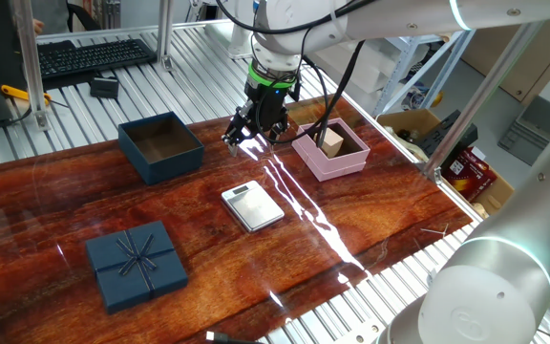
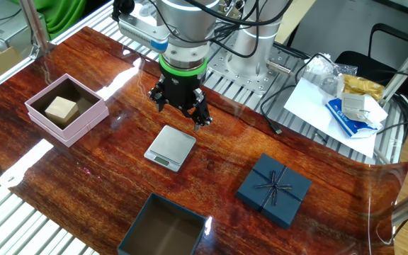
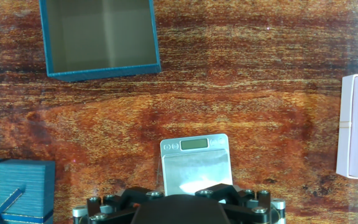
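Observation:
My gripper [image 2: 178, 117] hangs above the table with its fingers spread wide apart and nothing between them. Below it lies a flat silver kitchen scale [image 1: 253, 206], its small display facing the open blue box in the wrist view. That blue box [image 3: 101, 34] is empty. A pink open box [image 2: 67, 117] holds a light wooden block [image 2: 61, 110]. The blue lid [image 1: 137, 266] with a ribbon bow lies flat on the table. In the wrist view the lower part of the scale is hidden behind the gripper.
Bare glossy wood tabletop [image 2: 253, 134] separates the boxes, lid and scale. A keyboard [image 1: 89, 59] sits behind, off the wood. White paper with small packages [image 2: 353, 117] lies beyond the table's far edge in exterior view 2. Cables loop around the arm.

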